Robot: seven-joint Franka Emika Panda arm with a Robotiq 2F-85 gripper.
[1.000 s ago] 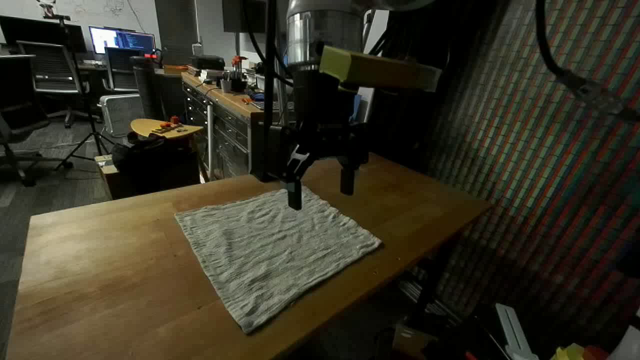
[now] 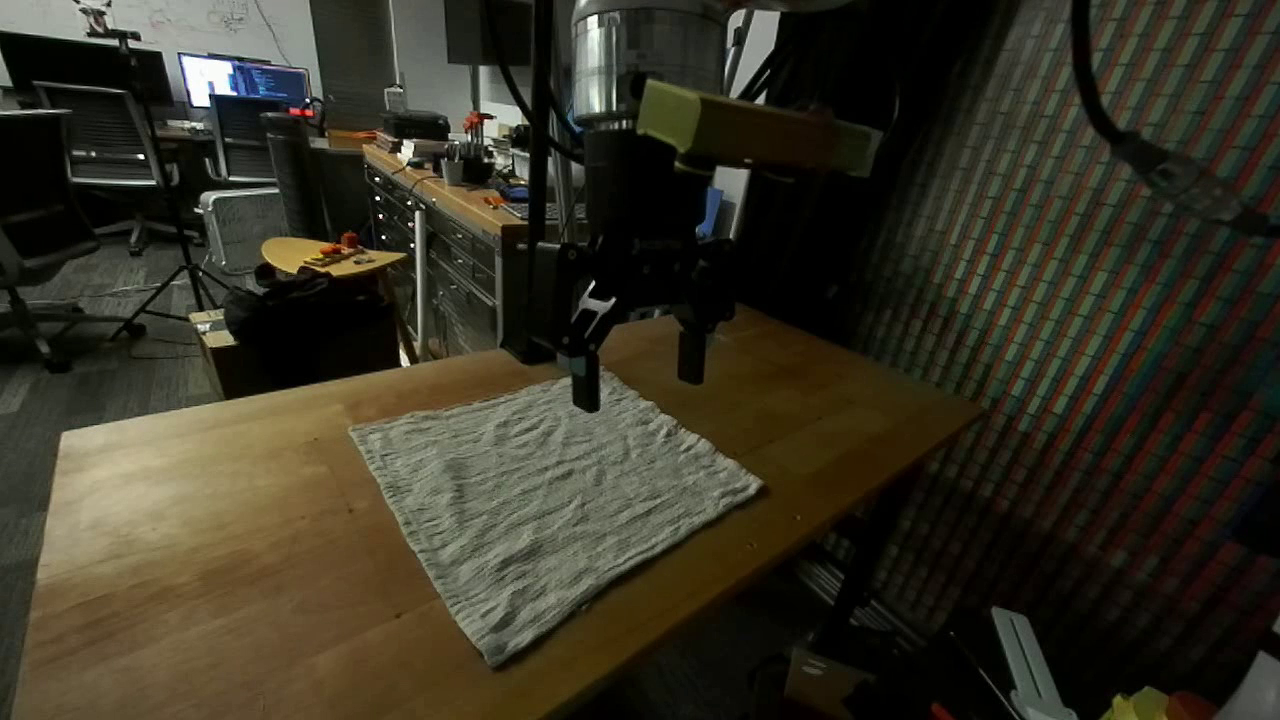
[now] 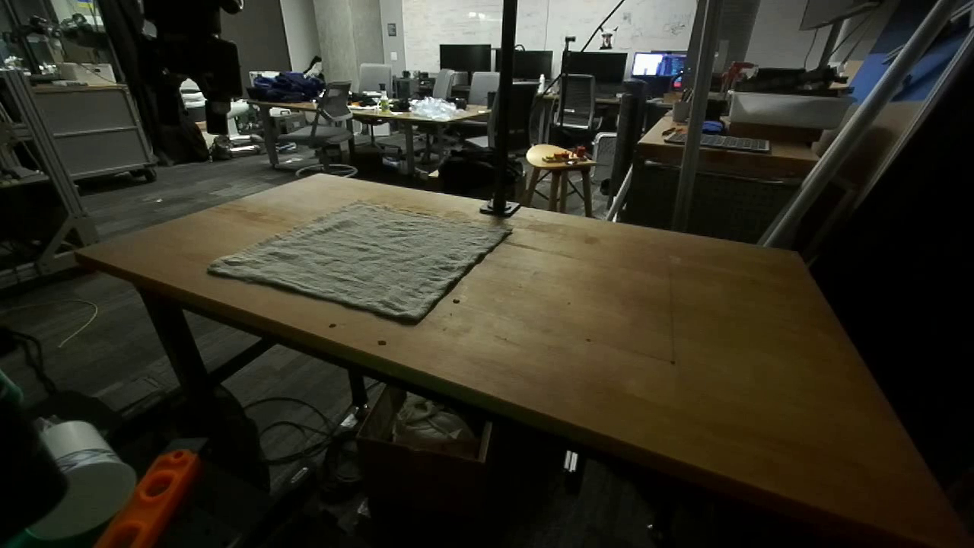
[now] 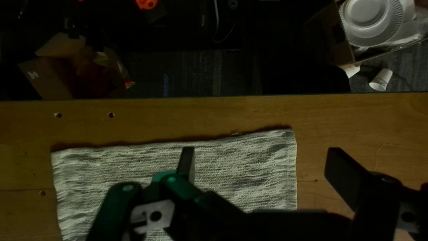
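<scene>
A pale grey woven cloth (image 2: 546,504) lies spread out nearly flat on the wooden table (image 2: 204,540), with small wrinkles across it. In exterior view 2 the same cloth (image 3: 365,260) covers the left part of the tabletop. My gripper (image 2: 638,386) hangs above the table near the cloth's far corner, clear of it, its fingers wide apart and empty. Seen from the wrist, one finger (image 4: 186,162) overlaps the cloth (image 4: 236,164), while the other finger (image 4: 345,176) stands over bare wood beyond the cloth's right edge. The cloth's lower part is cut off or hidden behind the gripper there.
Bare tabletop (image 3: 639,365) stretches to the right of the cloth in exterior view 2. A black post (image 3: 500,137) rises at the table's back edge. Past the table edge in the wrist view are a cardboard box (image 4: 80,70) and a stack of white plates (image 4: 371,18).
My gripper has risen very slightly and shifted a touch to the left in exterior view 1. It is still open, and the cloth has not moved.
</scene>
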